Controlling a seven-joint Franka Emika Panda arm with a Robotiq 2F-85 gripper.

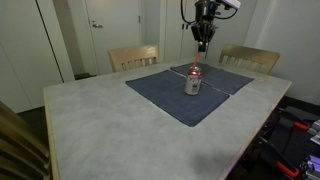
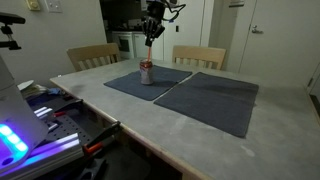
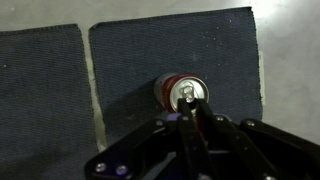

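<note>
A red and silver can stands upright on a dark placemat. In the second exterior view the can shows the same way, with a thin orange-red stick rising above it. The stick reaches up towards my gripper. From the wrist, the silver can top lies just past my gripper's fingertips, which partly cover it. The fingers sit close together over the can. Whether they grip the stick or have parted from it is too small and dark to tell, and the stick's lower end is not clear.
Another dark placemat lies beside the can's placemat. Wooden chairs stand along the far side of the table. Much of the pale tabletop is bare.
</note>
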